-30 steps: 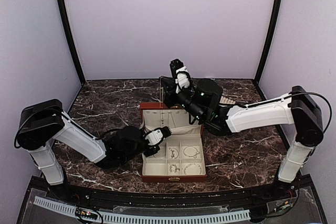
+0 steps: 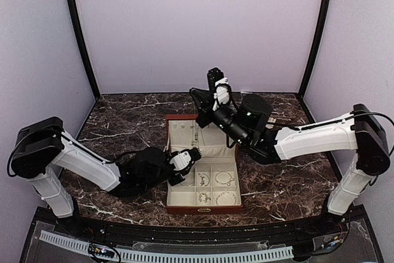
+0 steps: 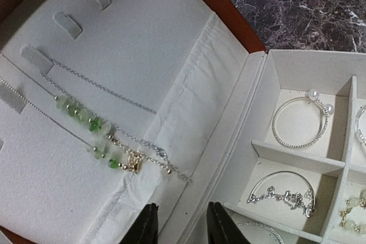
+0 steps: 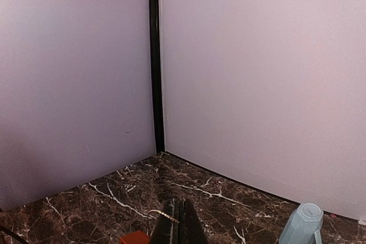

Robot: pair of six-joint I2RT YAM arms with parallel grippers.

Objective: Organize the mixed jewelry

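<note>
The jewelry box lies open with its padded lid leaning back. Across the lid runs a necklace with green beads and a small gold pendant; a silver chain hangs from a lid tab and overlaps it. Over the front of the lid my left gripper is part open, with nothing between its fingers. High above the lid, my right gripper is shut, a thin gold chain caught at its fingertips. Whether that chain belongs to the beaded necklace cannot be told.
Bracelets rest in several compartments, including a pearl-tipped bangle and a charm bracelet. A pale blue cup stands by the back wall. Dark marble table is clear to the right of the box, except for a pale object partly hidden behind my right arm.
My right gripper shifted right. The left gripper has stayed almost in place over the box.
</note>
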